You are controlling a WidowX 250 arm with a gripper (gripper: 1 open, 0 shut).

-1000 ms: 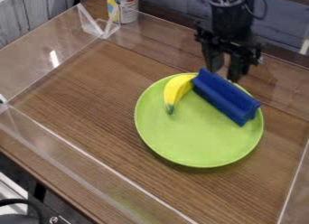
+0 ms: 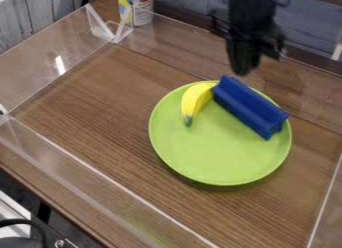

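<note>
A green plate (image 2: 214,157) sits right of centre on the wooden table. On it lie a yellow banana (image 2: 198,98) at the upper left and a long blue block (image 2: 251,110) at the upper right, slanting down to the right. My gripper (image 2: 245,62) is above and behind the blue block at the top right, dark and motion-blurred; whether its fingers hold anything is too blurred to tell.
A can (image 2: 135,6) stands at the back left, with a pale strap-like item (image 2: 104,28) beside it. The left and front of the table (image 2: 80,112) are mostly clear. Raised edges border the table.
My gripper has shifted about at the back right and is blurred now. The plate, banana and blue block look unmoved.
</note>
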